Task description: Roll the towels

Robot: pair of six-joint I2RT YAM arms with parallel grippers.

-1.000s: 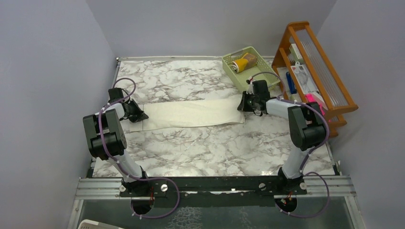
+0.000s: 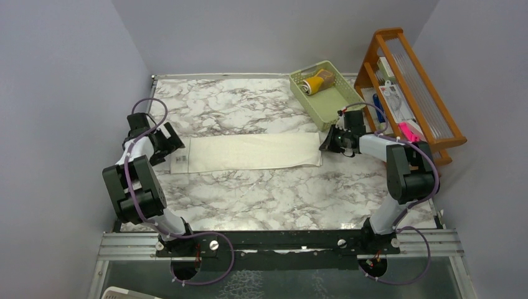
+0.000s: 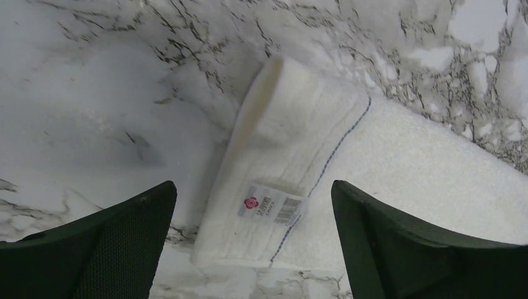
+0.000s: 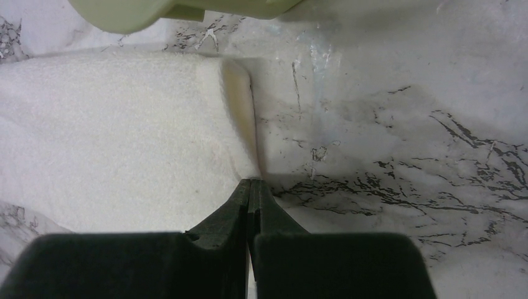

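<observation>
A long white towel (image 2: 249,151) lies flat across the marble table, its left end bearing a label (image 3: 268,203) and a dark stitched line. My left gripper (image 2: 171,138) is open above that left end, nothing between its fingers. At the towel's right end my right gripper is shut, its tips at the slightly curled edge of the towel; whether fabric is between them I cannot tell.
A green basket (image 2: 330,107) holding a yellow-and-tan item stands at the back right, close to my right gripper. A wooden rack (image 2: 423,87) is on the right. The table is clear in front of and behind the towel.
My left gripper has lifted, opened and moved left off the towel's left end. The right gripper and the towel have shifted slightly right since a second ago.
</observation>
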